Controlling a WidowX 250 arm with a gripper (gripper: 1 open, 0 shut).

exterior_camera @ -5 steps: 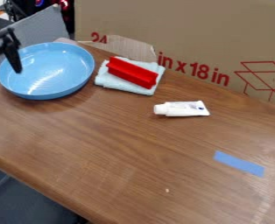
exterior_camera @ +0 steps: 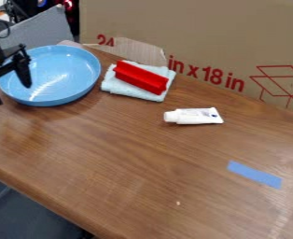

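Note:
At the left edge my black gripper (exterior_camera: 7,77) hangs over the left part of a light blue round tray (exterior_camera: 64,82), its fingers apart and nothing seen between them; part of it is out of frame. A red block (exterior_camera: 142,77) lies on a folded pale cloth (exterior_camera: 121,89) to the right of the tray. A white tube (exterior_camera: 194,116) lies on the wooden table right of centre.
A large cardboard box (exterior_camera: 212,42) stands along the back. A strip of blue tape (exterior_camera: 254,174) is on the right of the table (exterior_camera: 136,177). The front and middle of the table are clear.
My gripper was over the left of the tray about a second ago, and now sits slightly lower and further right. The objects have not visibly moved.

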